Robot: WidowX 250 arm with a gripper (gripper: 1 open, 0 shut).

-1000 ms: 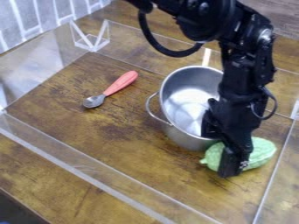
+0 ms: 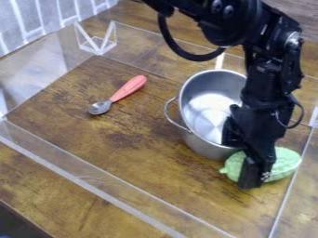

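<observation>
My black gripper (image 2: 252,165) is low at the right of the camera view, its fingers over a pale green vegetable (image 2: 282,163) lying on the wooden table just below a steel pot (image 2: 206,104). Whether the fingers are closed on the vegetable is hard to tell, as the gripper's body hides much of both it and the pot's right side.
A spoon with a pink handle (image 2: 128,87) lies left of the pot. Clear low walls border the wooden table (image 2: 99,158), whose front part is bare. A clear bracket stands at the back left.
Over the last second my gripper and the green vegetable have shifted slightly to the right, and the pot also sits a little further right. Little differs from a second ago.
</observation>
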